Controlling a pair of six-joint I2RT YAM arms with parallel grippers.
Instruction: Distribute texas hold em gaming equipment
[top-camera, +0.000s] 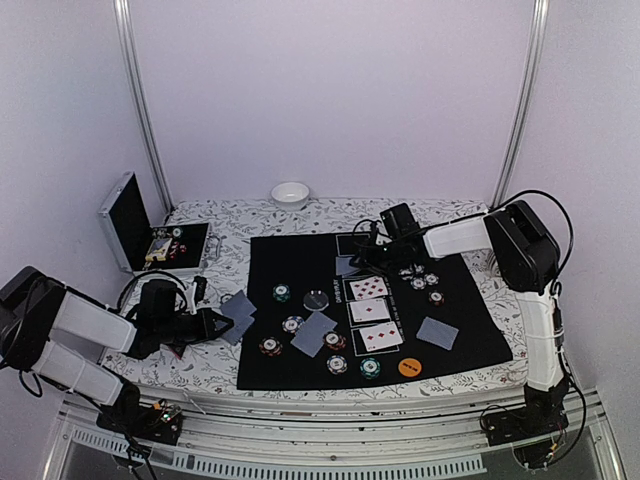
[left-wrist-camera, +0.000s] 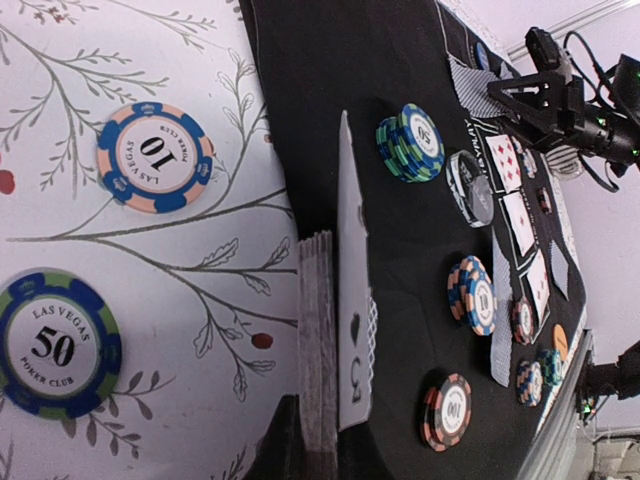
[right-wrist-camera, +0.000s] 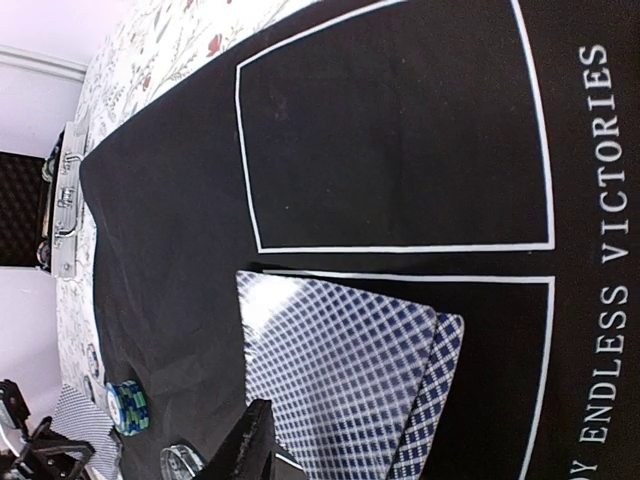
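In the left wrist view, a thick stack of playing cards (left-wrist-camera: 318, 320) stands on edge, with one card splayed apart showing a 5 and a spade. My left gripper (top-camera: 207, 322) is shut on this stack at the mat's left edge. Two overlapping face-down cards (right-wrist-camera: 335, 350) lie on the black mat (right-wrist-camera: 165, 240), partly across the lower outlined box. Just over their near end is my right gripper (top-camera: 368, 259), open, one dark finger (right-wrist-camera: 258, 435) showing. Below in the row are face-up cards: the upper (top-camera: 369, 287), middle (top-camera: 369, 311) and lower (top-camera: 377, 336).
Several chip stacks, such as a green one (top-camera: 281, 292), stand about the mat. Face-down cards (top-camera: 437, 333) lie at the right, others (top-camera: 313, 334) left of the row. An orange disc (top-camera: 410, 368) is near the front. An open case (top-camera: 175, 245) and white bowl (top-camera: 290, 194) stand behind.
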